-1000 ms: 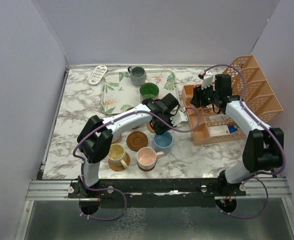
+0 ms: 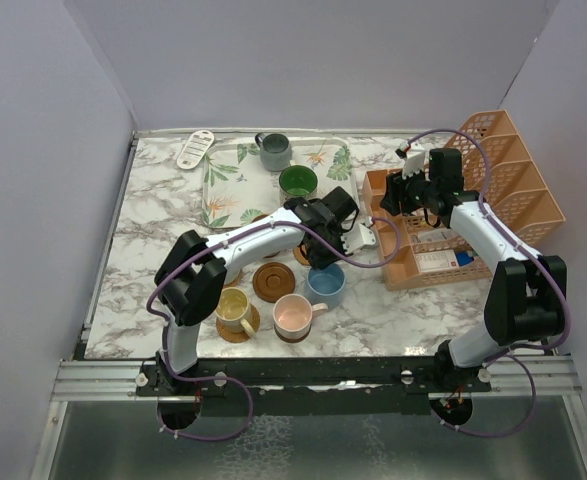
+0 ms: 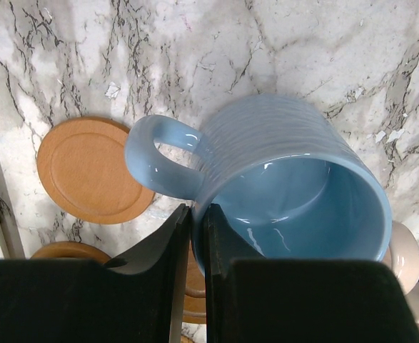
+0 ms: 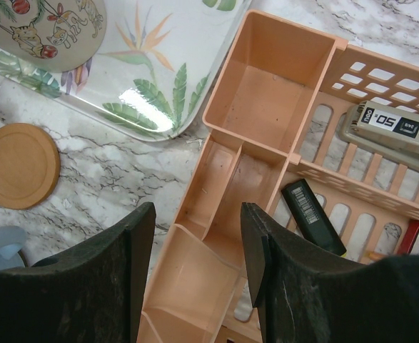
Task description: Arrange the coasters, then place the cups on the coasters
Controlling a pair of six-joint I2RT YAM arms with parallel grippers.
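The light blue cup (image 2: 325, 290) stands on the marble right of a brown coaster (image 2: 273, 282), beside the pink cup. In the left wrist view my left gripper is shut on the rim of the blue cup (image 3: 288, 179), near its handle; another wooden coaster (image 3: 88, 168) lies bare beside it. My right gripper is open above the orange organizer, with nothing between its fingers.
A pink cup (image 2: 293, 316) and a yellow cup (image 2: 235, 310) stand at the front. A patterned tray (image 2: 223, 180) with green and grey cups is at the back. The organizer (image 2: 518, 210) fills the right side; the front right marble is clear.
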